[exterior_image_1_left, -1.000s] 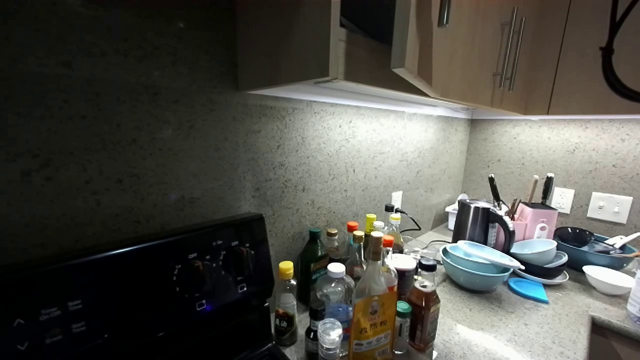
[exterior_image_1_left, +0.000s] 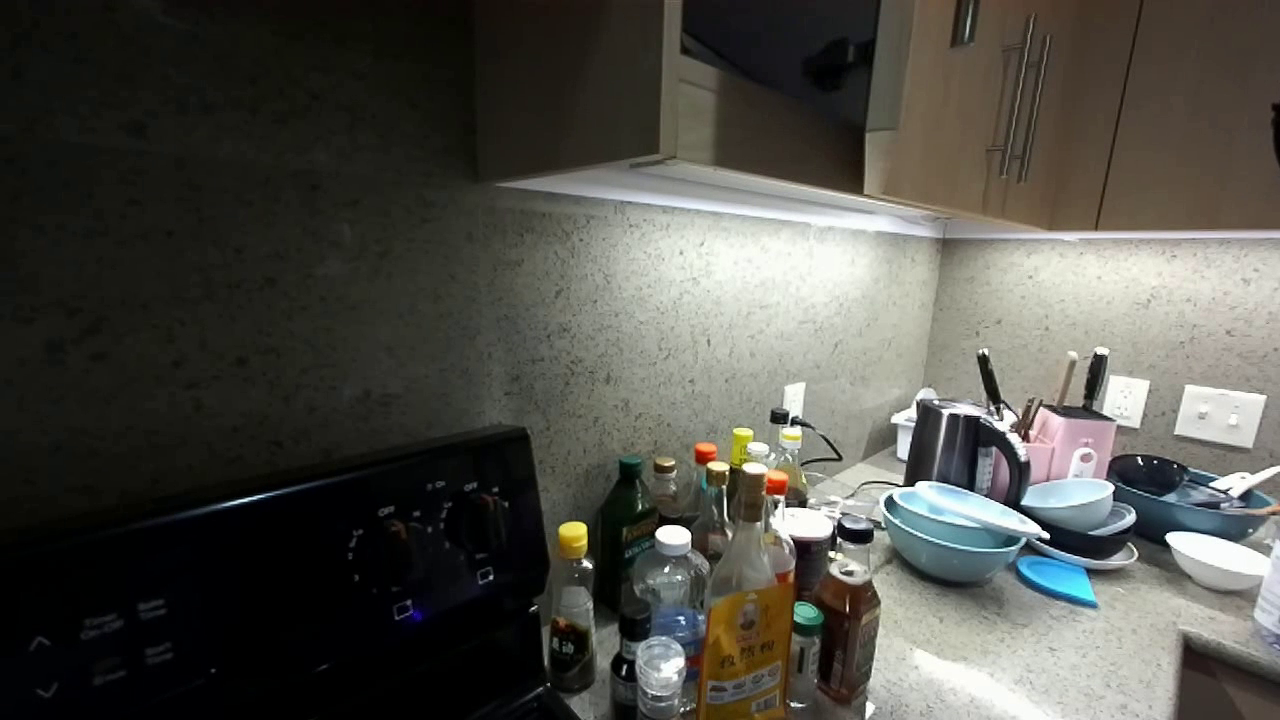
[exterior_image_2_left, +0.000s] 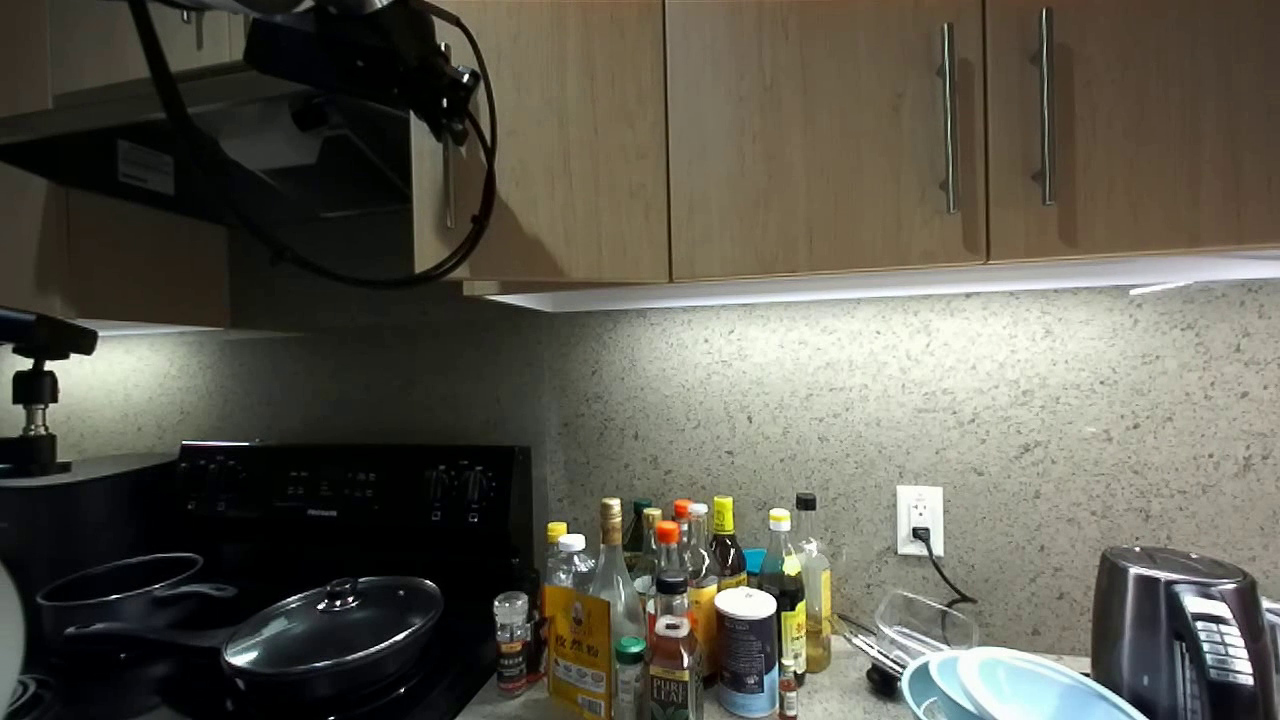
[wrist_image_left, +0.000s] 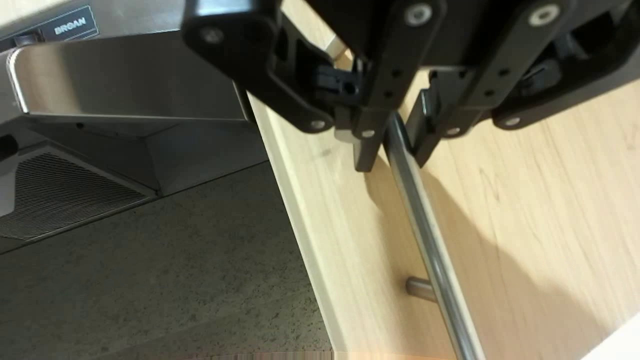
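Observation:
A light wood cabinet door (wrist_image_left: 528, 198) fills much of the wrist view, with a round metal bar handle (wrist_image_left: 429, 234) running down it. My gripper is shut on this handle, one black finger on each side of the bar. The contact between the pads and the bar is partly hidden. In exterior view 1 the door (exterior_image_1_left: 918, 108) stands swung out from the cabinet (exterior_image_1_left: 576, 90), whose dark inside shows to its left. High at the left of exterior view 2, the gripper (exterior_image_2_left: 453, 110) is at the door's handle (exterior_image_2_left: 449, 192).
A steel range hood (wrist_image_left: 132, 75) lies left of the door. Below, several bottles (exterior_image_1_left: 744, 624) crowd the counter beside the black stove (exterior_image_1_left: 360, 576). Neighbouring cabinet doors (exterior_image_2_left: 828, 144) look shut. A loose cable (exterior_image_2_left: 486, 204) hangs from the arm.
In exterior view 1 the cabinet door has swung wider, its free edge and handle moving right and more of the dark inside showing.

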